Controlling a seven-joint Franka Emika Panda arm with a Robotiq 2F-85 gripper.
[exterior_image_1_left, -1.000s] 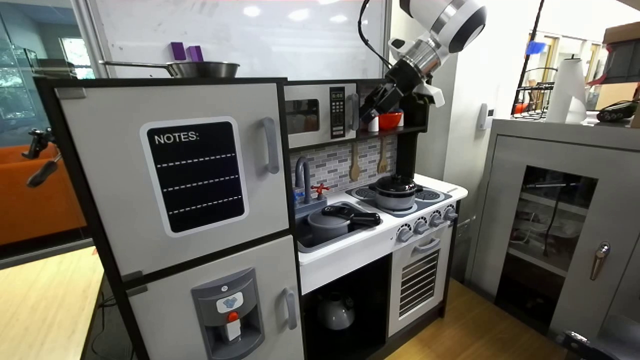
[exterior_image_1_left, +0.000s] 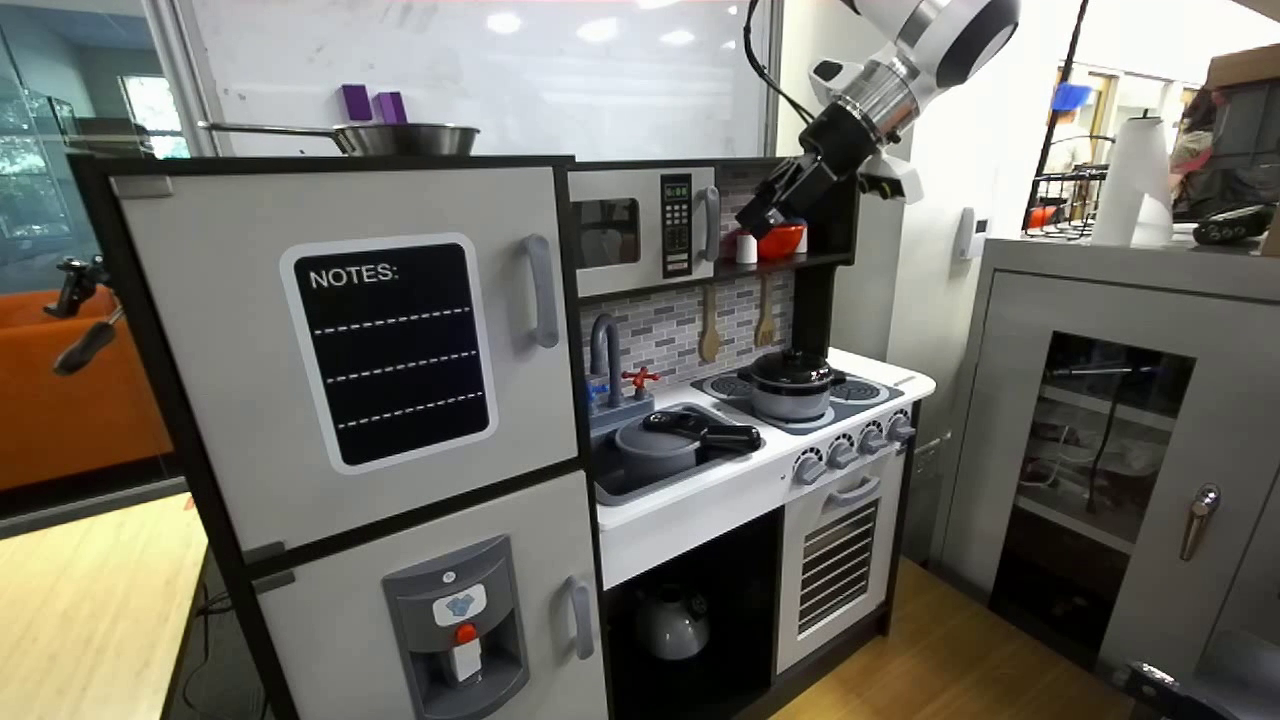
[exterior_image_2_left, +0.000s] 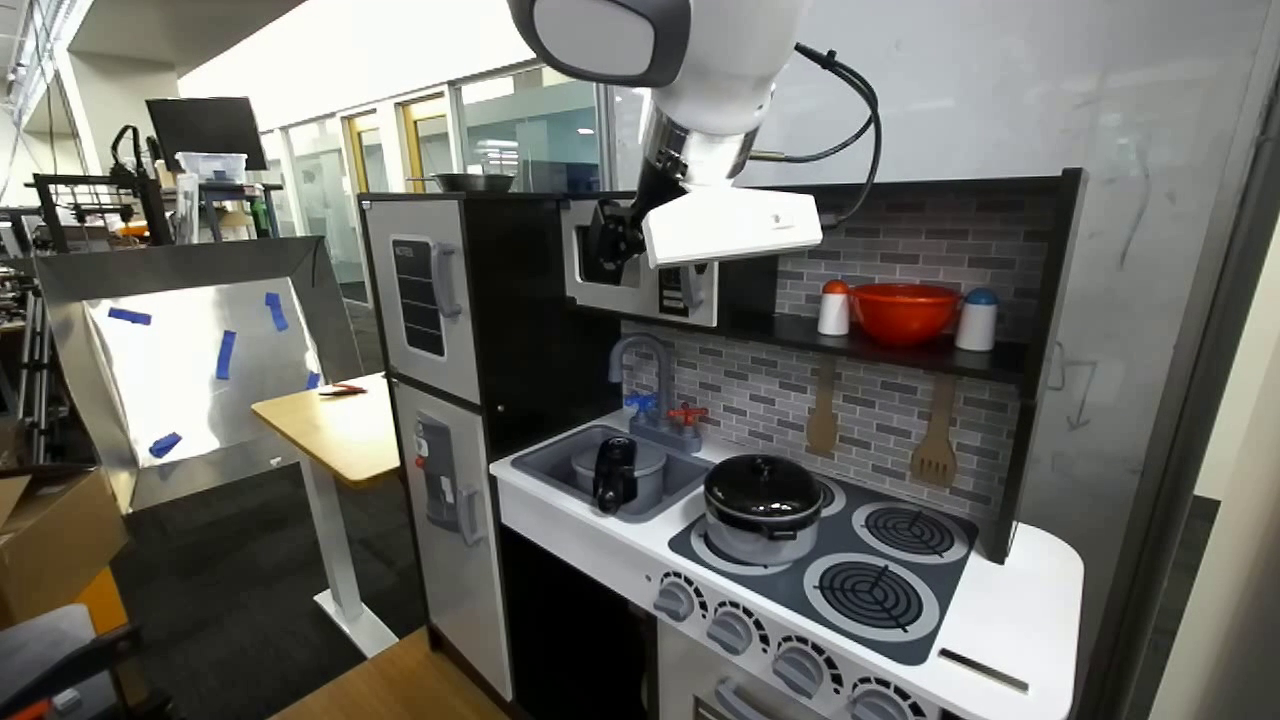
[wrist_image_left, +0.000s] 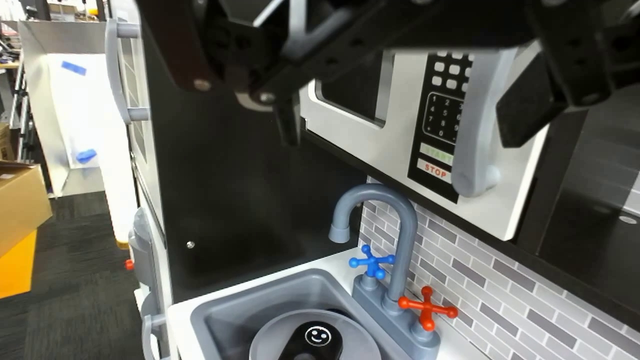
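Note:
My gripper stands open, with its two dark fingers well apart and nothing held between them. Ahead of it, in the wrist view, the microwave's grey handle (wrist_image_left: 477, 129) shows in the gap, nearer the right finger. The white microwave door (exterior_image_1_left: 644, 228) is closed in exterior view 1. In that view the gripper (exterior_image_1_left: 756, 218) hangs to the right of the handle (exterior_image_1_left: 711, 222), a gap showing between them. From exterior view 2 the gripper (exterior_image_2_left: 609, 246) overlaps the microwave window, and the robot's white camera housing (exterior_image_2_left: 732, 228) hides part of the door.
Below lie the sink (exterior_image_2_left: 546, 462) with a grey pan (exterior_image_2_left: 642, 468) in it, the faucet (wrist_image_left: 405, 234), and a lidded pot (exterior_image_2_left: 763, 510) on the stove. A red bowl (exterior_image_2_left: 902, 314) stands between two shakers on the shelf. The tall toy fridge (exterior_image_1_left: 348, 360) borders the left.
In exterior view 1 the arm and gripper have shifted right and slightly up, away from the microwave handle. The microwave door looks unchanged. Something dark at the far right background has moved.

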